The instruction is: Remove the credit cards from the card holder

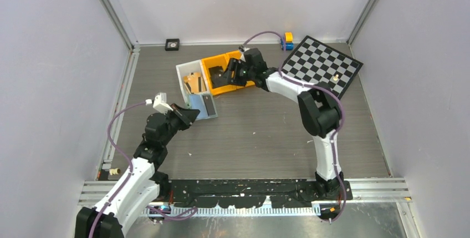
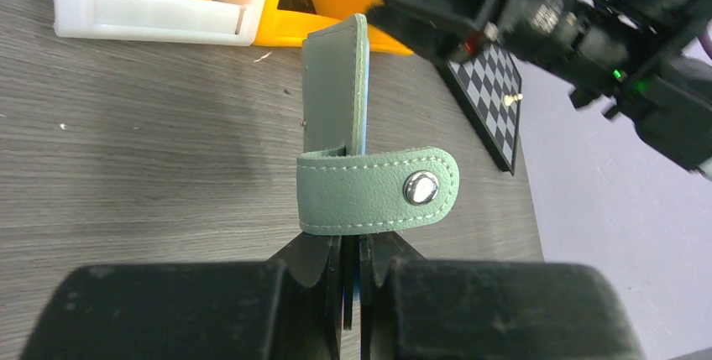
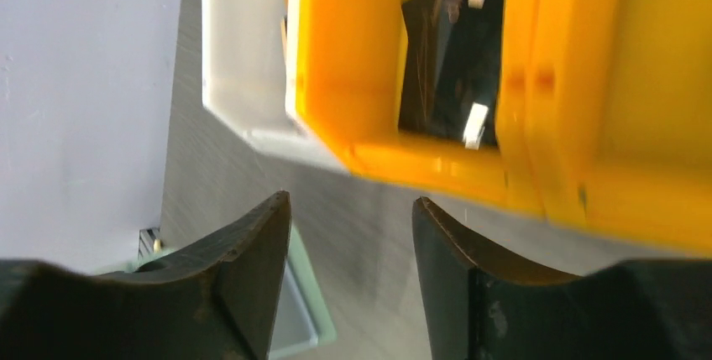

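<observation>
The pale green card holder (image 2: pixel 332 91) stands edge-on in the left wrist view, its snap strap (image 2: pixel 369 192) across it just above the fingers. My left gripper is shut on its lower end. From the top, the holder's clear window (image 1: pixel 197 105) and a dark card (image 1: pixel 209 105) beside it show. My right gripper is open with nothing between its fingers, above the yellow box's front edge. Black cards (image 3: pixel 458 58) lie in the left part of the yellow box. Its contents are partly covered by my right gripper in the top view.
Beside the yellow box (image 3: pixel 361 154) stands a white box (image 1: pixel 182 77) with tan and black cards (image 1: pixel 194 84). A chessboard (image 1: pixel 323 63) lies at the back right. The table's middle (image 1: pixel 249 132) is bare.
</observation>
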